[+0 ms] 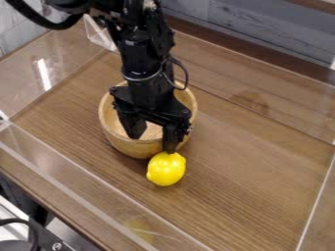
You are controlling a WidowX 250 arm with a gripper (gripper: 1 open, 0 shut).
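My black gripper (155,127) is down over a wooden bowl (144,145), its body hanging from the top of the view and hiding much of the bowl's inside. A yellow lemon-like object (167,170) lies on the table just in front of the bowl, below the right finger, close to the bowl's front wall. The fingers reach into or over the bowl; whether they are open or shut, and whether anything is between them, I cannot tell.
The wooden table (249,167) is clear on the right and at the front. A pale wall or ledge runs along the back, and a cable lies at the lower left corner.
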